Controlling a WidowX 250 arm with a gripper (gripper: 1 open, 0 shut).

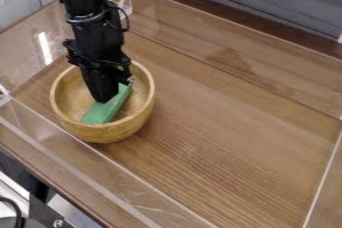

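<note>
My black gripper [98,72] hangs over the back part of a round yellow bowl [138,114] at the left of the camera view. A green oblong object [104,110] lies in the bowl, just below and in front of my fingertips. The fingers look close together, with nothing clear between them; the dark shapes make their tips hard to make out.
The wide wooden table [241,122] is clear to the right and in front of the bowl. A grey wall [267,7] runs along the back right. Dark cables lie at the lower left corner.
</note>
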